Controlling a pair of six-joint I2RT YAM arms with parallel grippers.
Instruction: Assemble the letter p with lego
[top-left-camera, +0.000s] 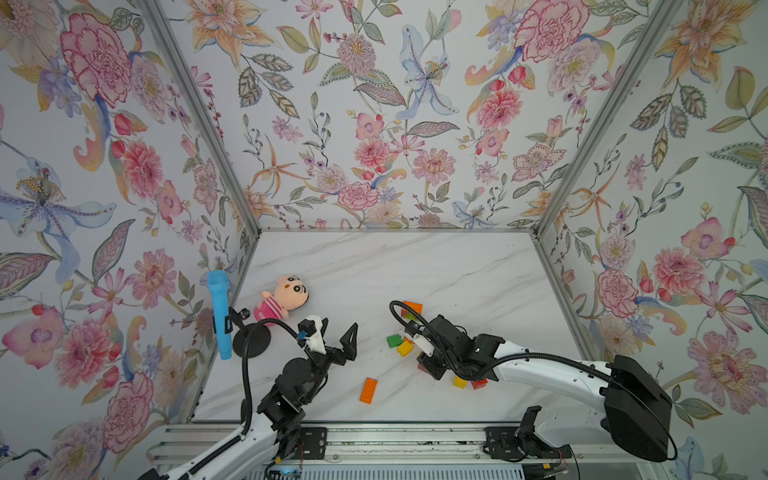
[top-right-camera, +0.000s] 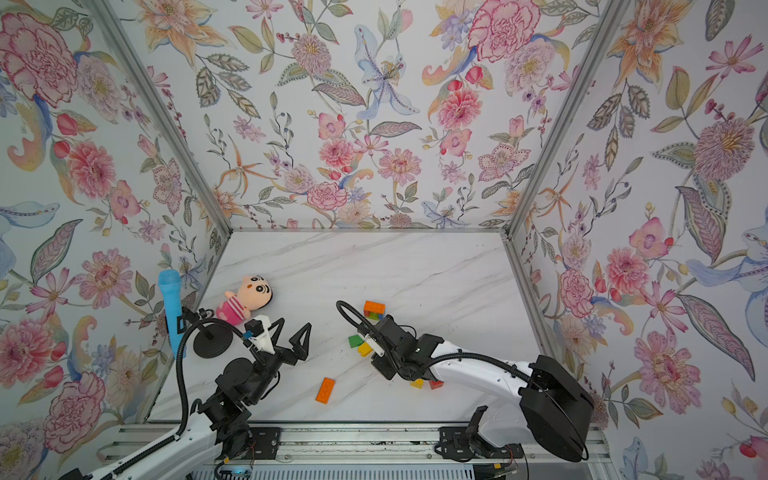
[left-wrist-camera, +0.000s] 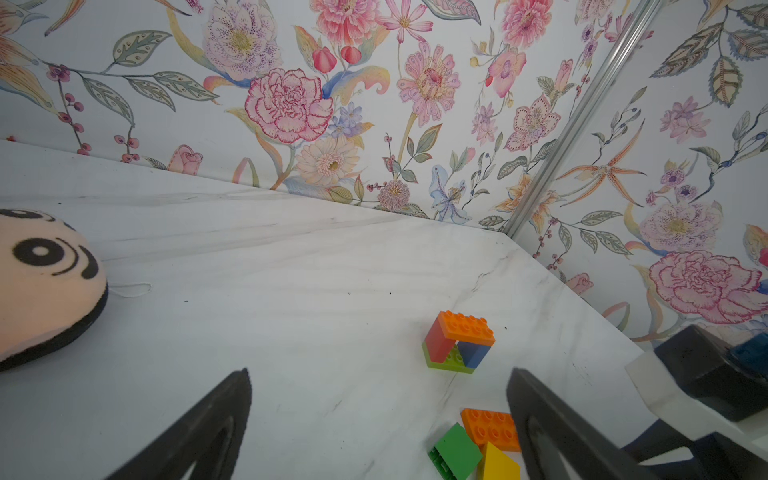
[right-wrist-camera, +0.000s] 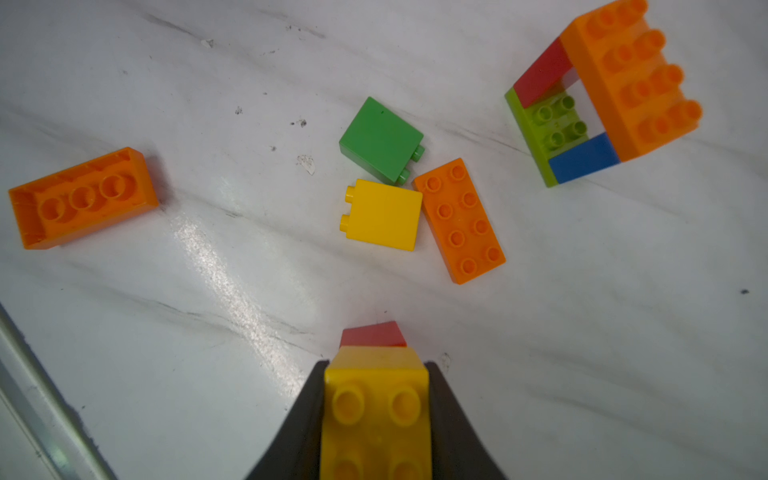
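My right gripper is shut on a yellow brick (right-wrist-camera: 376, 420), studs facing the camera. A red brick (right-wrist-camera: 373, 334) shows just past the yellow brick's far end; whether they touch I cannot tell. Farther out stands a small hollow frame: an orange brick (right-wrist-camera: 632, 76) on top, red and blue sides, light green base (right-wrist-camera: 534, 144). Three loose bricks lie close together: green (right-wrist-camera: 381, 140), yellow (right-wrist-camera: 384, 214) and orange (right-wrist-camera: 460, 220). My left gripper (top-left-camera: 337, 333) stands open above the table, nothing between its fingers.
Another orange brick (top-left-camera: 368, 390) lies alone near the front edge. Yellow (top-left-camera: 460, 382) and red (top-left-camera: 479, 383) bricks sit beneath the right arm. A doll (top-left-camera: 281, 297) and a blue microphone (top-left-camera: 219, 313) occupy the left side. The table's back is clear.
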